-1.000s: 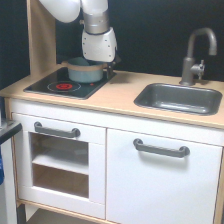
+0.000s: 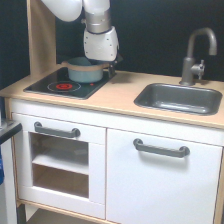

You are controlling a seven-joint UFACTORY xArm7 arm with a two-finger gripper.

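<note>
A blue-grey pot point(image 2: 84, 72) with a light rim stands on the black stovetop point(image 2: 50, 87), toward its back. Above the pot's right side hangs the white hand of my arm, pointing down. My gripper point(image 2: 109, 69) is low at the pot's right edge, close to where a handle would be. The fingers look small and dark against the dark background, so whether they are open or shut on the pot does not show.
To the right, a sink point(image 2: 178, 98) is set in the wooden counter point(image 2: 120, 90), with a grey faucet point(image 2: 198, 58) behind it. Bare counter lies between stove and sink. White cabinet doors point(image 2: 160, 178) with grey handles are below.
My hand has shifted very slightly to the right and up. The pot stays on the stovetop in nearly the same place.
</note>
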